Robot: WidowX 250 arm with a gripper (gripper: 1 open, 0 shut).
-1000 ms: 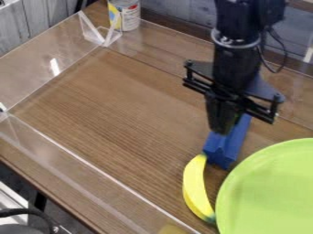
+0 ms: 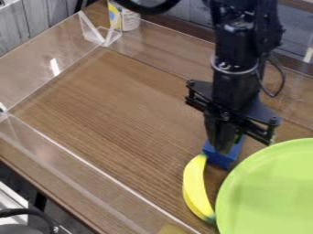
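My black gripper (image 2: 222, 128) hangs at the right of the camera view, its tips low over a blue block (image 2: 221, 155), which it largely hides. Whether the fingers are open or shut is hard to make out. A yellow banana (image 2: 196, 188) lies just below and left of the block, beside a large green plate or bowl (image 2: 269, 196) at the lower right.
The wooden table (image 2: 98, 119) is clear in the middle and left. A can (image 2: 123, 16) stands at the back left near a clear plastic piece. Clear panels edge the left side, and a cable runs at the bottom left.
The gripper has come down and a little toward the front over the blue block, hiding more of it. The banana and green item have not moved.
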